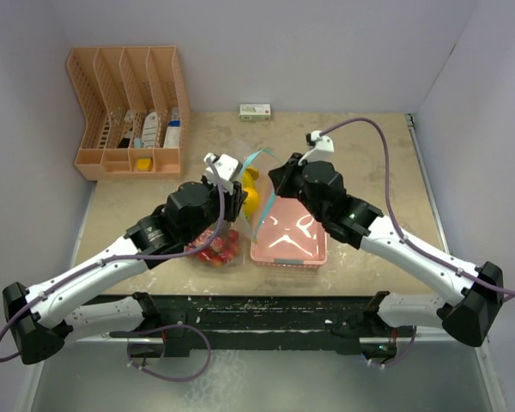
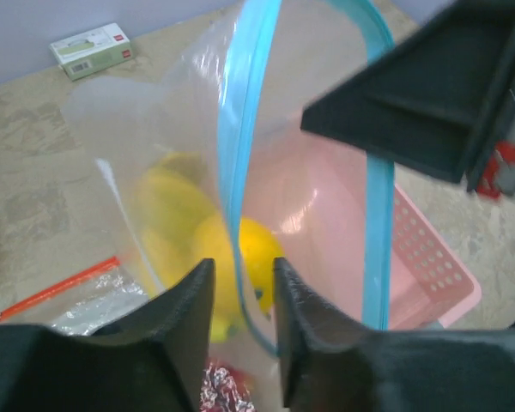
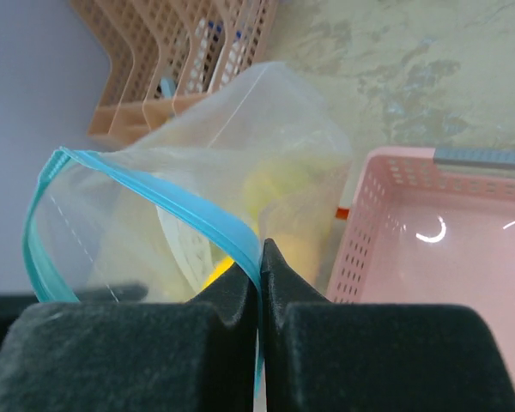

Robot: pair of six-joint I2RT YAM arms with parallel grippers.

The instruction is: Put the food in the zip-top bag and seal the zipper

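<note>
The clear zip-top bag (image 2: 279,64) with a blue zipper rim (image 2: 236,129) stands with its mouth spread. Yellow food shows through the plastic: a long yellow piece (image 2: 165,206) and a rounder one (image 2: 259,253). My right gripper is shut on one side of the blue rim, which runs in between its fingers. My left gripper is part open, its fingers (image 2: 197,296) apart, and the rim's lower stretch passes through the gap or just beyond it; contact is unclear. From above, the arms hide part of the bag.
Another clear bag with red food (image 1: 217,249) lies below the left gripper. The pink basket (image 1: 290,253), empty, sits under the right gripper. A tan divided organizer (image 1: 90,163) occupies the back left; a small box (image 1: 255,112) stands at the back. Table to the right is clear.
</note>
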